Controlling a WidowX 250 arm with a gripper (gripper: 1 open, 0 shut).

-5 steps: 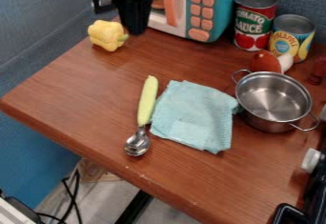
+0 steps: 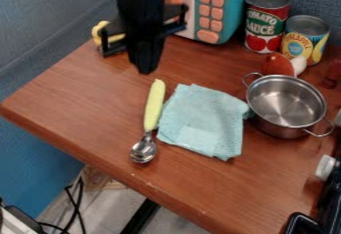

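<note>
The black gripper hangs over the back left of the wooden table, blurred, its opening hard to judge. Behind it a yellow object is mostly hidden. A yellow-handled scoop lies in the middle, its metal end toward the front, beside a folded light-blue cloth.
A steel pot stands at the right, with a red round item behind it. Two cans and a teal toy microwave line the back. A black appliance sits at the right edge. The front left is clear.
The gripper has moved lower and toward the front, now covering most of the yellow object at the back left. The items on the table show no visible movement.
</note>
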